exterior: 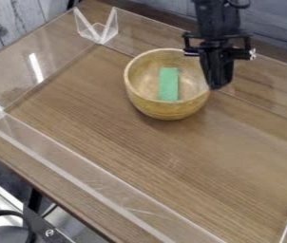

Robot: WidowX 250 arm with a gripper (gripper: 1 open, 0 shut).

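A wooden bowl [150, 102] sits on the table [133, 180] in the upper middle, holding an upright-looking green block [169, 84]. The black robot gripper [218, 71] comes down from the top at the bowl's right rim, shut, with nothing visible between its fingers; whether it touches the rim is unclear.
A clear angular object [95, 27] stands at the back left. A dark cable or part [7, 218] lies at the lower left edge. The front and right of the table are clear.
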